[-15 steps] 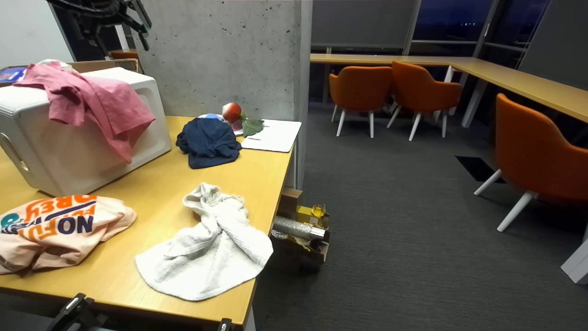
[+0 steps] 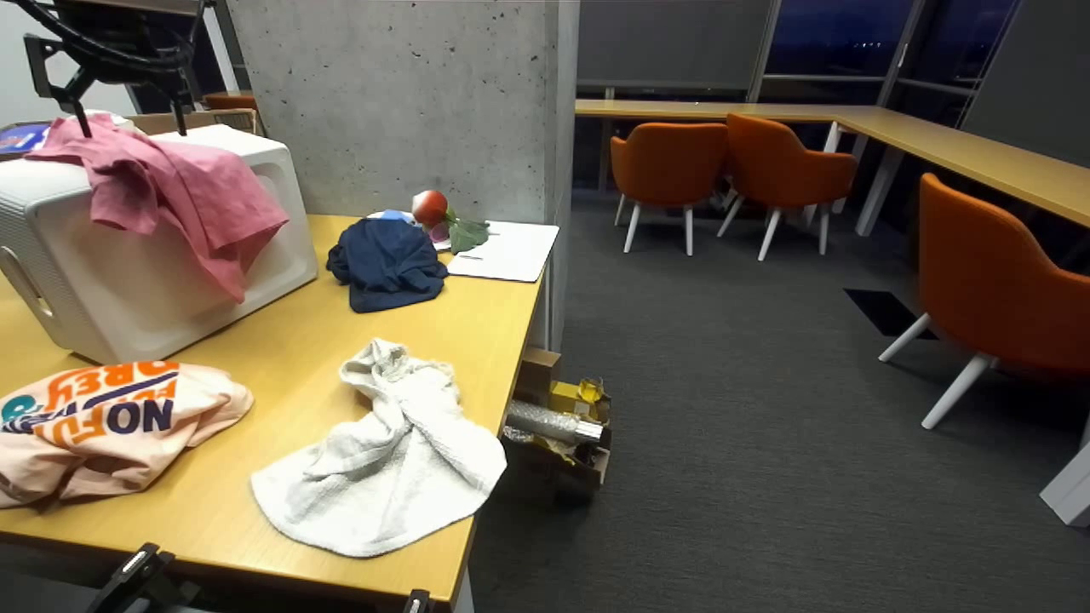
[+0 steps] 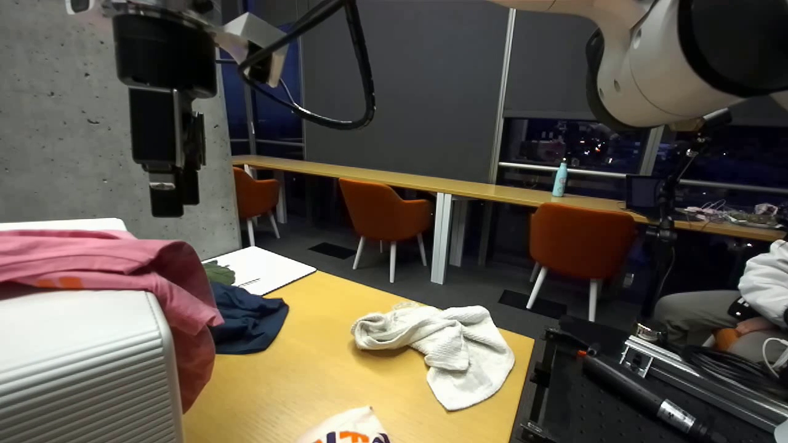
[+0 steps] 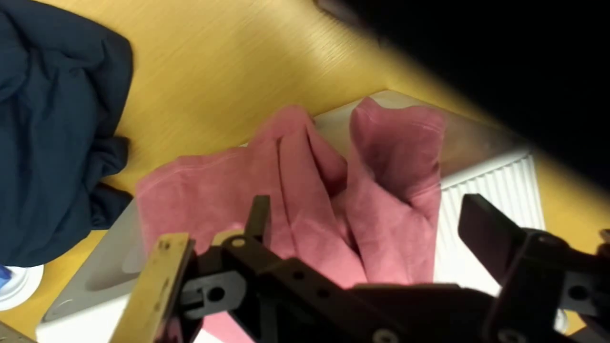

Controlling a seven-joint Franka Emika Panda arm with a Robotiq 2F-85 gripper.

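A pink cloth (image 2: 169, 184) is draped over the top and down one side of a white bin (image 2: 204, 281) lying at the table's left. My gripper (image 2: 134, 129) stands open just over the pink cloth, fingers apart and pointing down. In exterior view 2 the gripper (image 3: 170, 207) hangs above the cloth (image 3: 96, 258) with clear air between. From the wrist, folds of the pink cloth (image 4: 320, 206) show between and beyond the spread fingers; nothing is held. The lower part of the cloth is hidden behind the gripper's body.
A navy cloth (image 2: 383, 260) lies right of the bin, close to a whiteboard (image 2: 511, 250) and a toy flower (image 2: 431, 208). Nearer the front are a white towel (image 2: 398, 470) and a peach printed shirt (image 2: 112, 419). Bare table (image 2: 296, 378) lies between them.
In exterior view 1 my gripper has moved left and down, and turned so that its spread fingers hang over the pink cloth. The cloths have not moved.
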